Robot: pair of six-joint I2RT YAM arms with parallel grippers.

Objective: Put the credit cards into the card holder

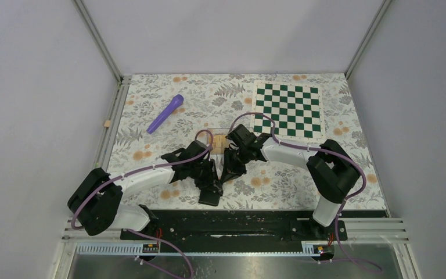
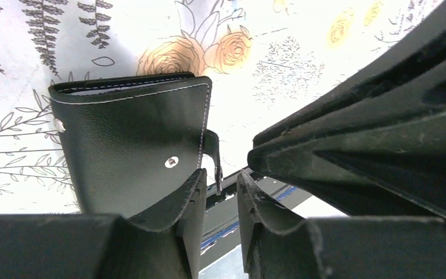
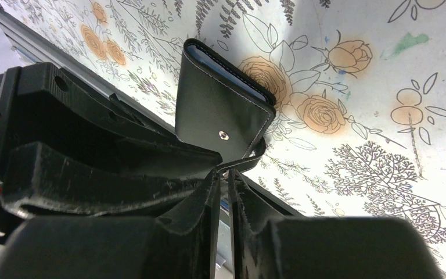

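Observation:
The black leather card holder [image 1: 209,198] lies flat near the table's front edge. In the left wrist view the card holder [image 2: 133,139] shows a folded top, a pale edge inside it and a snap stud on its face. Its narrow strap [image 2: 215,157] stands out at the right side, loose end unfastened. My left gripper is part open, the strap's end showing in the gap between its fingertips; whether they touch it I cannot tell. My right gripper is shut, with nothing visible between its fingers; the strap [image 3: 250,163] passes close beyond its tips.
Behind the grippers a clear tray [image 1: 219,129] with an orange-yellow item is partly hidden by the arms. A purple microphone [image 1: 165,114] lies at the back left, a green checkerboard [image 1: 287,110] at the back right. The arms are very close together; the table's right front is clear.

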